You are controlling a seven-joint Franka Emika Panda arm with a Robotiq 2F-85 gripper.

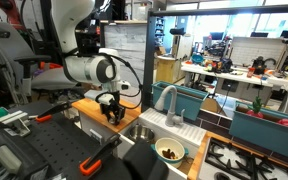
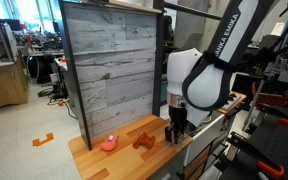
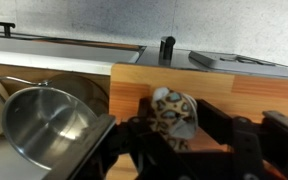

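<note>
A small whitish-and-brown patterned object [image 3: 172,113] lies on the wooden counter [image 3: 209,88] near its edge. My gripper is right over it, with dark fingers on both sides in the wrist view. Whether the fingers press on it is not clear. In exterior view 1 the gripper [image 1: 114,115] reaches down to the wood beside the pot, mostly covering the object. Exterior view 2 has the gripper [image 2: 176,132] low at the counter's front edge.
A steel pot with a handle [image 3: 59,122] is close by the counter. An orange item [image 2: 143,140] and a pinkish item [image 2: 109,143] lie further along the wood. A faucet [image 1: 168,103], a white bowl [image 1: 170,149] and a stove [image 1: 229,162] stand to the right in exterior view 1.
</note>
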